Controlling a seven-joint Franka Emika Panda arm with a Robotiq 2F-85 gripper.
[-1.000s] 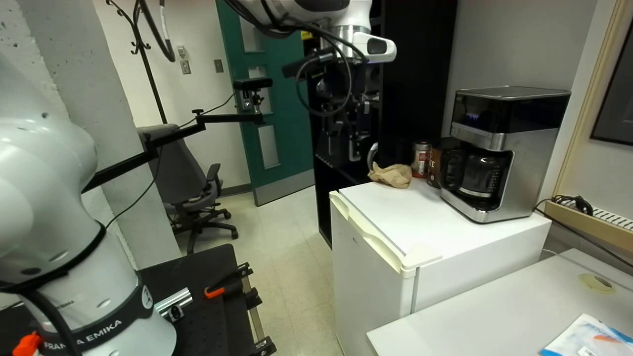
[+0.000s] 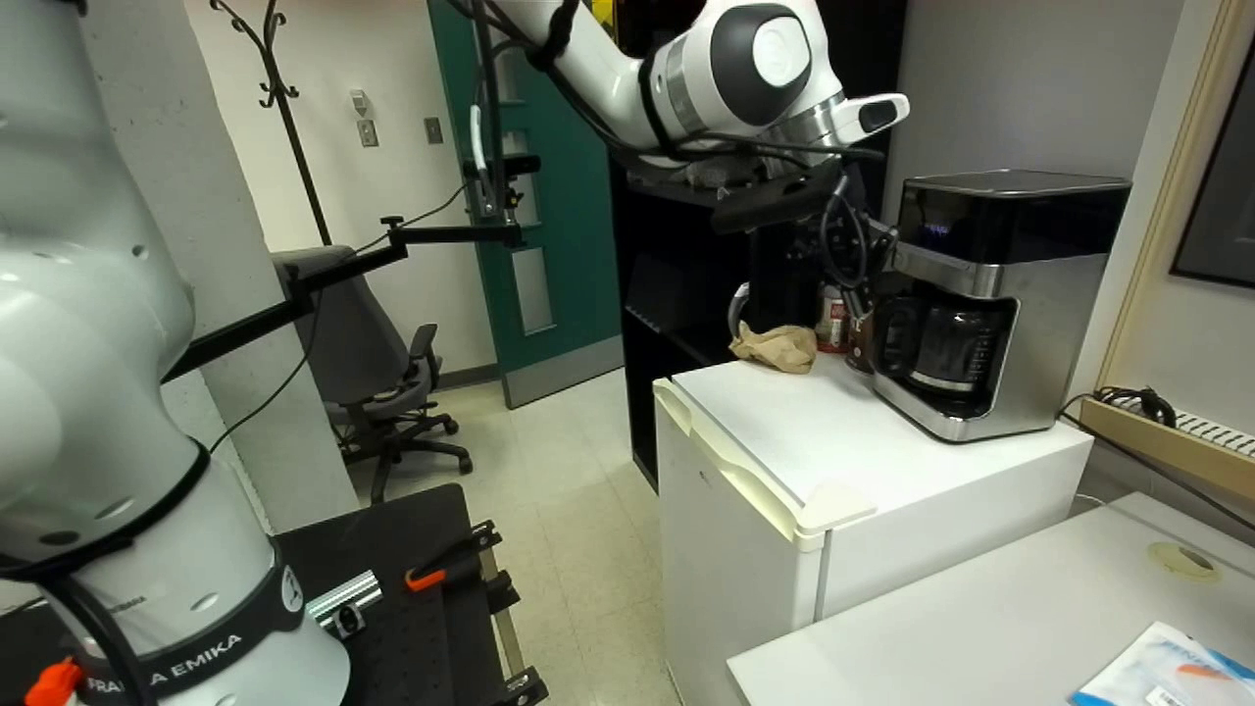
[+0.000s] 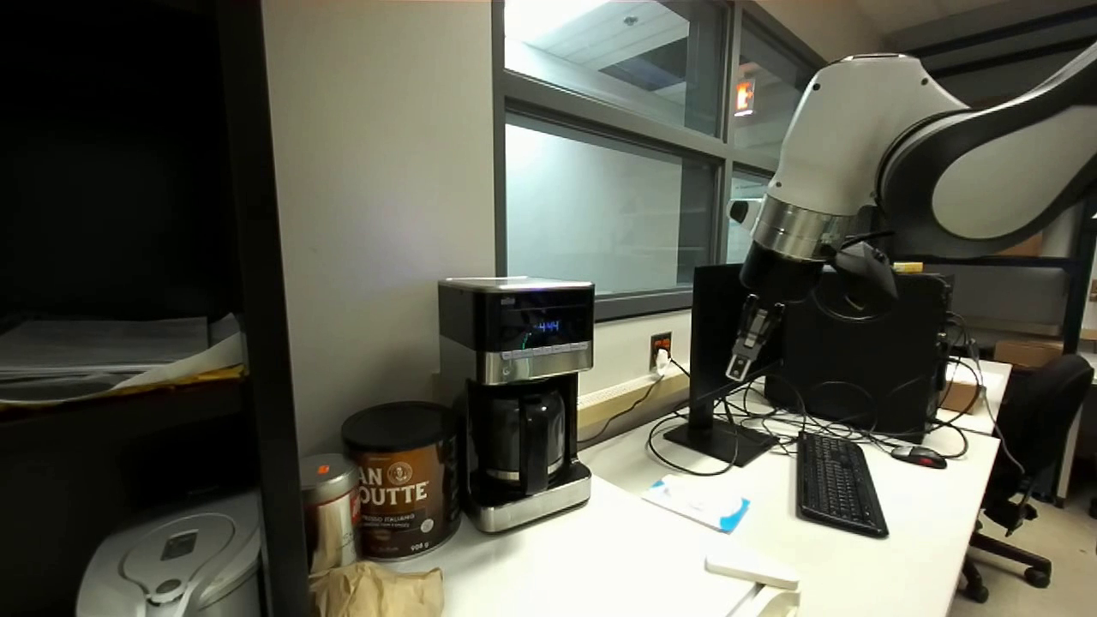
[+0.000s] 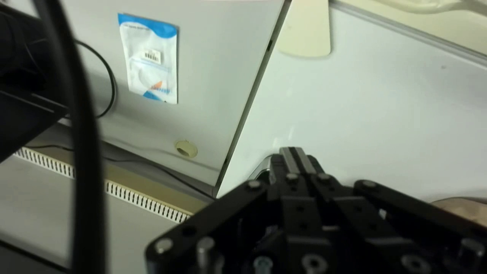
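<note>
My gripper is shut, its two fingertips pressed together with nothing showing between them. In the second exterior view the gripper point(image 3: 738, 367) hangs tilted in the air, higher than the white top. The coffee maker point(image 3: 535, 391), silver and black with a lit clock, stands on the white mini fridge point(image 2: 812, 435). Its glass carafe point(image 2: 953, 343) sits inside. From the first exterior view, the fingers overlap the area left of the coffee maker; whether they touch anything there cannot be told. Only a small metal edge shows beside the fingers in the wrist view.
A brown coffee can point(image 3: 401, 483), a smaller tin point(image 3: 331, 509) and a crumpled brown bag point(image 2: 777, 347) stand left of the coffee maker. A white-and-blue packet point(image 4: 150, 59) lies on the lower desk point(image 2: 941, 624). The fridge's front part is bare.
My arm has moved right in the first exterior view, toward the coffee maker, and the gripper has tilted. Its fingers stood apart before and are together now. The objects have stayed put.
</note>
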